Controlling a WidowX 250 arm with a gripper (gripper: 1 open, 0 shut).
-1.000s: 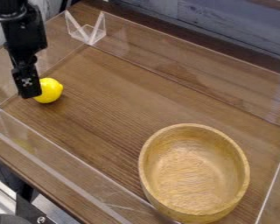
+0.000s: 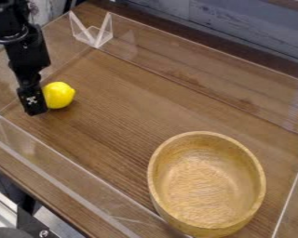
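Note:
My black gripper (image 2: 37,95) hangs at the left of the view, low over the wooden table (image 2: 139,93), open, its fingers just left of a yellow object (image 2: 60,94), which looks like a lemon or small ball. The two are very close; whether they touch is hard to tell.
A large pale wooden bowl (image 2: 207,182) sits at the lower right. A clear plastic piece stands at the back left near the wall. The middle and right back of the table are clear. The table's left edge runs below the gripper.
My gripper has moved downward in the view to beside the yellow object, which appears slightly shifted to the right. The bowl has not moved.

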